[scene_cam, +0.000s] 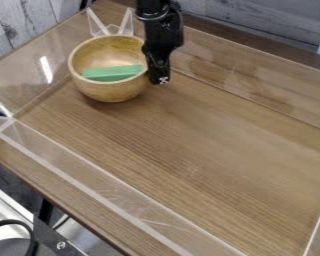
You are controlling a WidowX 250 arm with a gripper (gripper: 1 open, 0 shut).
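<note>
A tan bowl [108,87] with a green block [113,72] in it sits at the upper left of the wooden table. My black gripper [160,78] reaches down from the top edge to the bowl's right side, its tips at or very close to the outer wall. It looks shut; whether anything thin is between its fingers cannot be made out.
The table [203,170] is clear to the right and in front. A white, pointed object [111,27] stands behind the bowl. Black cables [19,225] lie off the table's lower-left edge.
</note>
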